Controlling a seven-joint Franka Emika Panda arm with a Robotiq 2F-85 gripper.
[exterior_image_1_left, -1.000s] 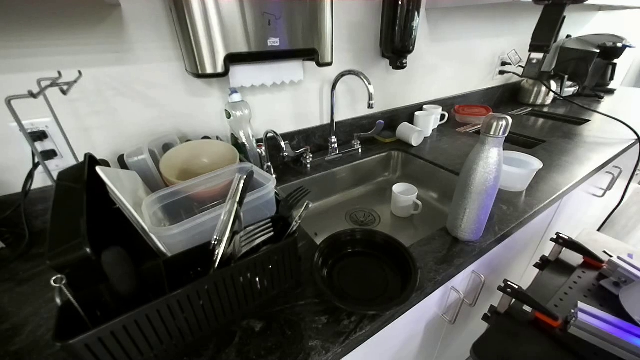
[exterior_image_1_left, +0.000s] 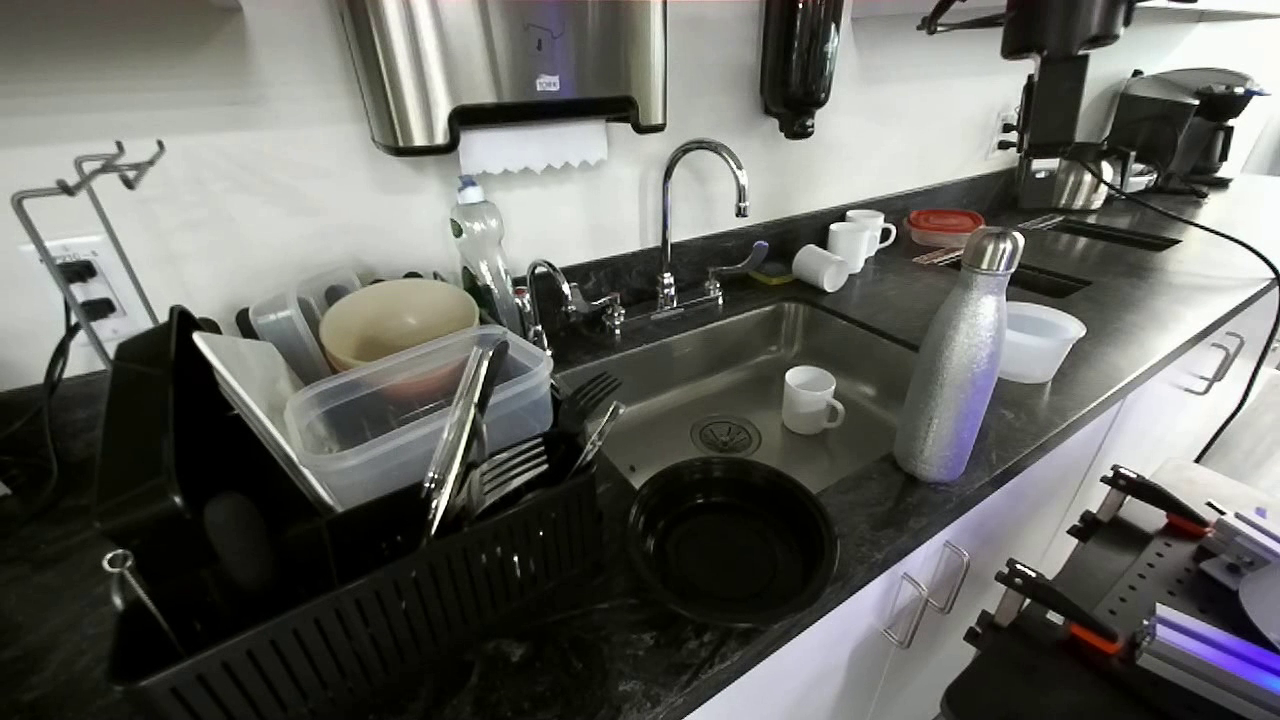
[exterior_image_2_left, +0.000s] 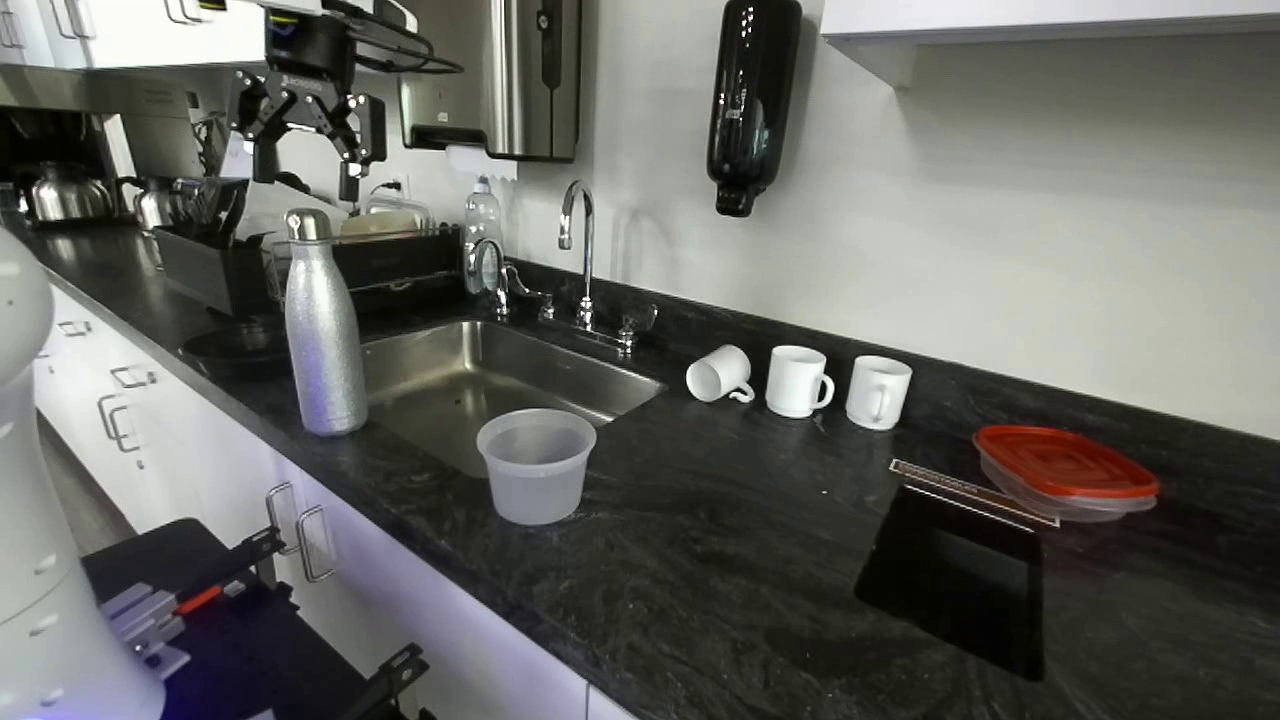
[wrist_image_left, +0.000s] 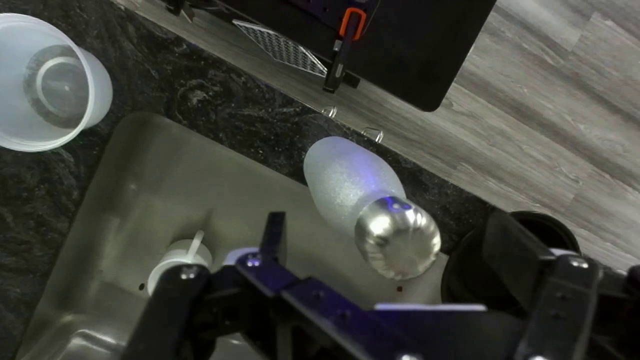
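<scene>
My gripper (exterior_image_2_left: 306, 172) stands open high above the counter in exterior view 2, nothing between its fingers. In exterior view 1 only part of the arm's black end (exterior_image_1_left: 1053, 114) shows at the upper right. Looking down in the wrist view, a silver glittery bottle (wrist_image_left: 351, 177) appears below the spread fingers (wrist_image_left: 274, 237), its steel cap pointing up toward them. That bottle (exterior_image_1_left: 956, 360) stands upright on the counter by the sink's front edge. A white mug (exterior_image_1_left: 810, 400) rests upright in the sink. On the counter are a translucent tub (exterior_image_2_left: 536, 468) and a black bowl (exterior_image_1_left: 732, 540).
A dish rack (exterior_image_1_left: 360, 612) full of containers and cutlery fills the counter's left end. The tall faucet (exterior_image_1_left: 667, 228) rises behind the sink (exterior_image_1_left: 648, 378). Three white mugs, one on its side (exterior_image_2_left: 720, 374), and a red-lidded container (exterior_image_2_left: 1065, 462) sit near the wall. Counter right of the tub is largely clear.
In exterior view 1 the black arm end at the upper right has shifted left and lower, with more of it in sight. The bottle, mugs, tub and bowl are unmoved.
</scene>
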